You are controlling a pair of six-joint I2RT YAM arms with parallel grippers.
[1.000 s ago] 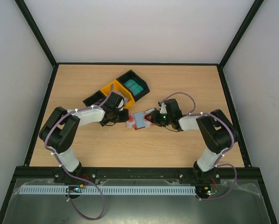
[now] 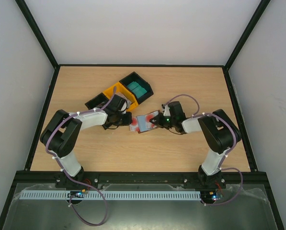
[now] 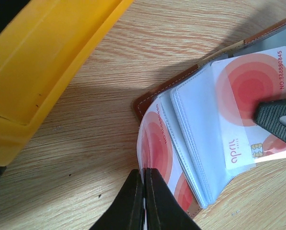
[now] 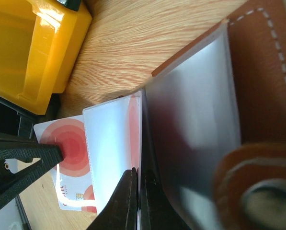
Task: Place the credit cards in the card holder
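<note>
The card holder (image 2: 143,123) lies open on the table, brown-edged with pale sleeves (image 3: 195,134). A white card with red circles (image 3: 248,86) lies on its right part; another red-circled card (image 3: 157,143) sits at the left end. My left gripper is shut at that card's edge; whether it pinches the edge is hard to tell. My right gripper is shut at the edge of the right red-circled card, with that edge between its fingers. In the right wrist view, the left gripper's dark fingers show beside the left card.
A yellow bin (image 2: 109,92) and a black bin with teal items (image 2: 147,93) stand behind the holder to the left, close to the left gripper. The table (image 2: 133,153) is clear in front and at the right.
My right gripper and arm have shifted slightly over the holder's right part. The left arm has not visibly moved.
</note>
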